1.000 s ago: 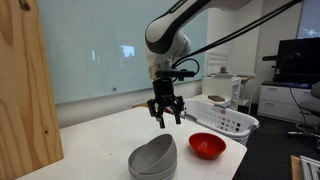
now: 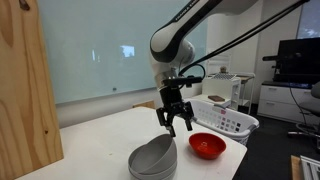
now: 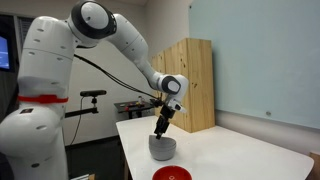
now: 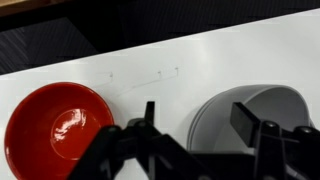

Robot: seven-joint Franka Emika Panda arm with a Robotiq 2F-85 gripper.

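Two grey bowls (image 2: 152, 158) sit together on the white table, one tilted inside the other. To their right in exterior view 1 rests a red bowl (image 2: 207, 146), which looks empty in the wrist view. Above the table my gripper (image 2: 180, 131) hangs open, with nothing between its fingers. In the wrist view, the right finger (image 4: 241, 120) overlaps the grey bowls' left part (image 4: 208, 125), while the left finger (image 4: 150, 112) is over bare table between the grey bowls and the red bowl (image 4: 60, 132). Whether the gripper touches the grey bowls is unclear.
A white laundry basket (image 2: 222, 119) stands behind the red bowl. At the left rises a wooden cabinet (image 2: 28, 80). The white table (image 2: 85, 140) is clear left of the grey bowls; its edge runs close beyond the bowls in the wrist view.
In exterior view 1 my gripper has moved rightward and slightly down, nearer the red bowl's side. The grey bowls and the red bowl have stayed where they were.
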